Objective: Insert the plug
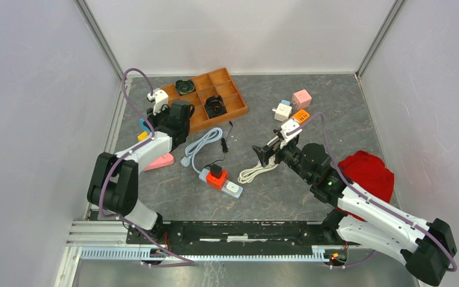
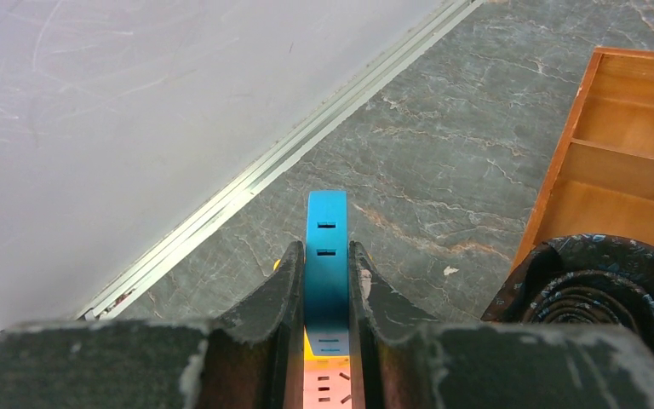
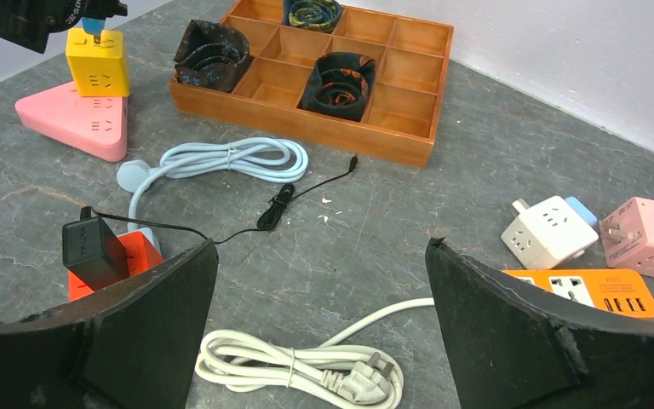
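My left gripper is shut on a blue plug (image 2: 327,221), held upright above a yellow cube socket (image 3: 97,68) that sits on a pink triangular power strip (image 3: 72,123). In the right wrist view the plug's lower end is at the cube's top; whether it is seated I cannot tell. In the left wrist view the cube is mostly hidden behind the plug. My right gripper (image 1: 263,149) stands open over the middle right, above a coiled white cable (image 3: 247,354), with nothing between its fingers.
A wooden compartment tray (image 3: 413,102) lies at the back. A red socket (image 1: 216,183) with a black adapter, a coiled light-blue cable (image 1: 209,139), white (image 1: 281,112) and pink (image 1: 302,99) cubes, an orange strip and a red cloth (image 1: 364,173) surround open floor.
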